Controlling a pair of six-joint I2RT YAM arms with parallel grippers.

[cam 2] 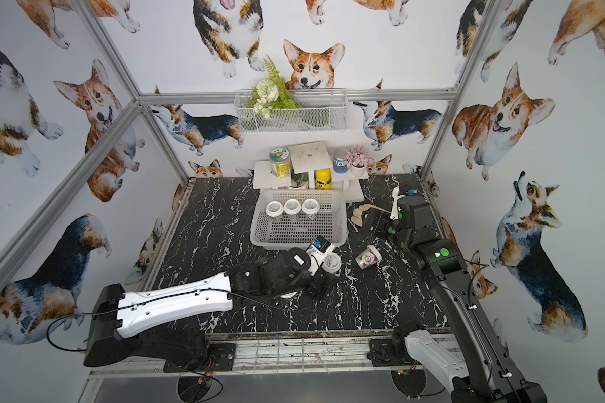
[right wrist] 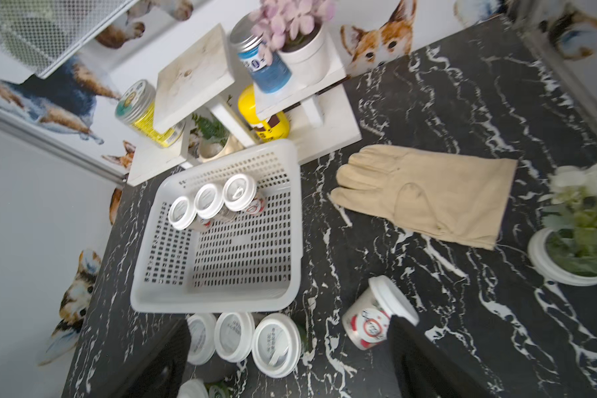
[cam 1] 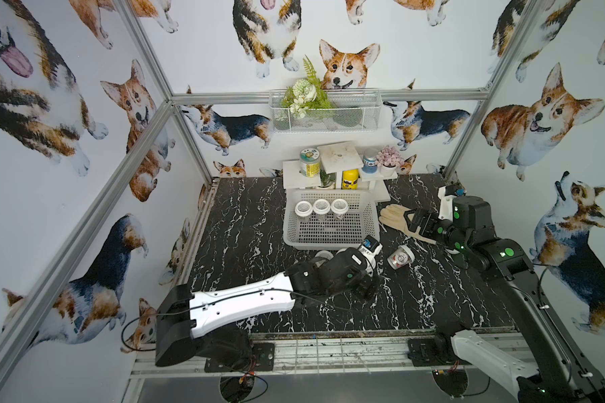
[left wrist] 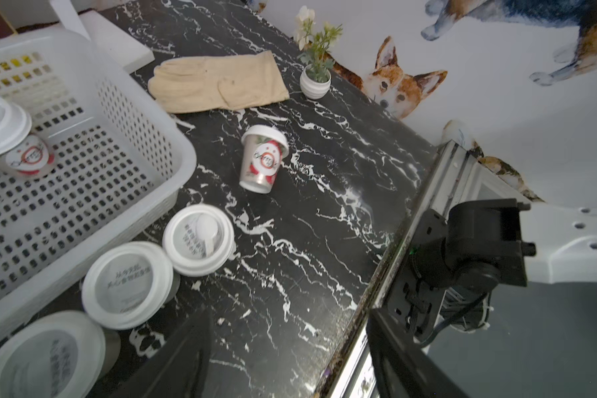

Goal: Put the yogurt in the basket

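One yogurt cup with a white lid and red label appears to lie on its side, right of the basket's front corner. The same cup is between and beyond the fingers in the right wrist view. Three yogurts stand inside the white basket. Outside its front wall are more cups, including one with a spoon in its lid; my left arm partly hides them from above. My left gripper is open and empty, low over the front middle. Open and empty too, my right gripper is near the glove.
A beige glove and a potted white flower occupy the right side. Behind the basket stands a white shelf with cans and plants. The front right tabletop is mostly clear.
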